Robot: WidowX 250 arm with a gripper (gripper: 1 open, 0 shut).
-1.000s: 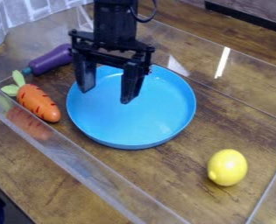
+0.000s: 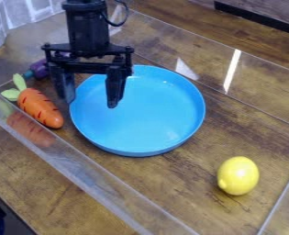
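The black gripper (image 2: 90, 81) stands open above the left rear part of a blue plate (image 2: 144, 119), its fingers pointing down. A toy carrot (image 2: 38, 106) with a green top lies left of the plate. Behind it, a purple eggplant (image 2: 38, 70) is partly hidden by the gripper. A yellow lemon (image 2: 238, 175) lies on the wooden table at the front right.
Clear panels (image 2: 61, 184) run along the near left and right sides of the work area. The table around the lemon and behind the plate at the right is bare.
The gripper has moved left, now covering more of the eggplant. The plate, carrot and lemon have not visibly moved.
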